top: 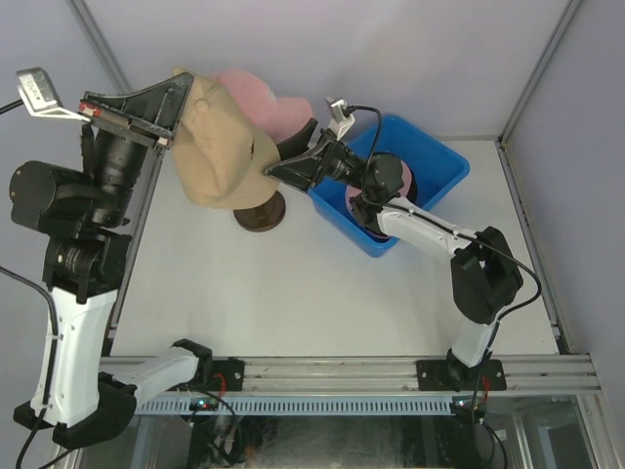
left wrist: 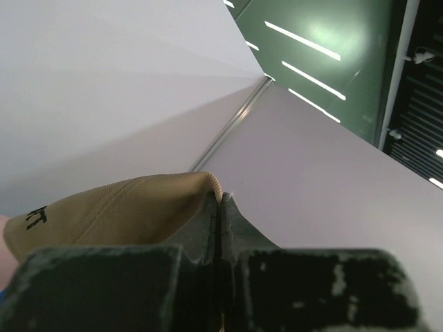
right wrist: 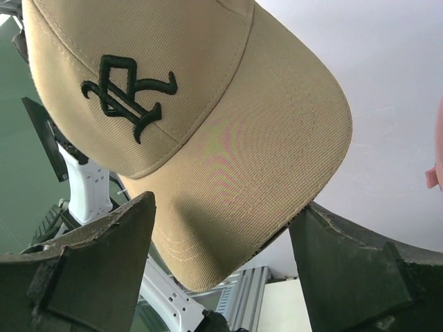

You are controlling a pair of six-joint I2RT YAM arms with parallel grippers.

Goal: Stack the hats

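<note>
Held up over the left of the table is a tan cap (top: 217, 147) with a dark embroidered logo (right wrist: 124, 97). My left gripper is shut on this tan cap, its fabric pinched between the fingertips. In the right wrist view the cap's brim (right wrist: 277, 131) lies between the fingers of my right gripper, which is part open with a gap beside the brim. A pink cap (top: 283, 115) sits behind the tan one, above a round brown stand base (top: 259, 217); the stand's upper part is hidden.
A blue bin (top: 430, 151) at the back right holds another pink hat (top: 355, 192) and something dark, partly covered by my right arm. The front and right of the white table (top: 322, 303) are clear. Walls close in the back and sides.
</note>
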